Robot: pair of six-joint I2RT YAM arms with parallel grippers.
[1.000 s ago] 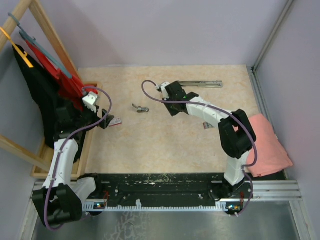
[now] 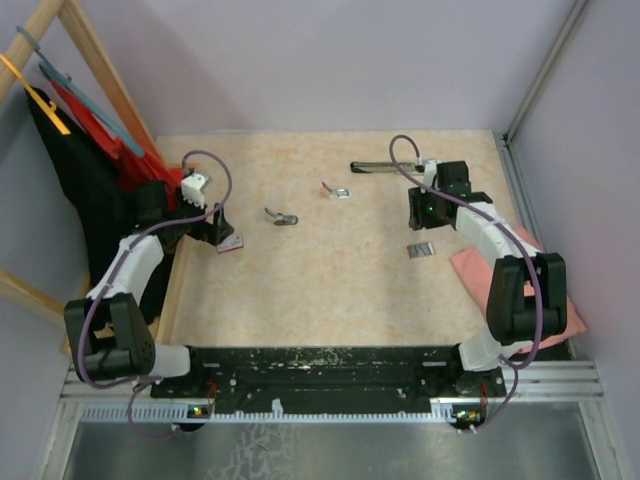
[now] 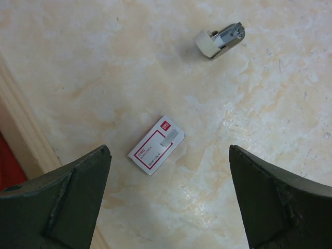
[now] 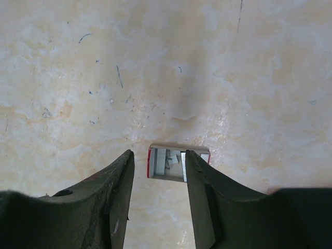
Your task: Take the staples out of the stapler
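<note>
A long, slim black-and-silver tool [image 2: 385, 167], perhaps the stapler, lies at the back of the table, its right end partly hidden by my right arm. On the table is a white box with red print [image 3: 156, 145]; my left gripper [image 2: 214, 230] stands open above it. A shallow open tray [image 4: 166, 163] with silver strips inside lies below my right gripper [image 2: 415, 212]. In the right wrist view its fingers [image 4: 120, 187] are apart with no object held; one covers part of the tray.
A small silver tool with a raised lever [image 2: 283, 218] and a small red-and-silver piece [image 2: 337, 192] lie mid-left and towards the back. A wooden rack [image 2: 170, 290] borders the left, and a pink cloth [image 2: 470, 270] the right. The front middle is clear.
My right arm has swung rightward from the table's middle to above the tray, uncovering the red-and-silver piece. The left gripper has shifted slightly right, over the white box.
</note>
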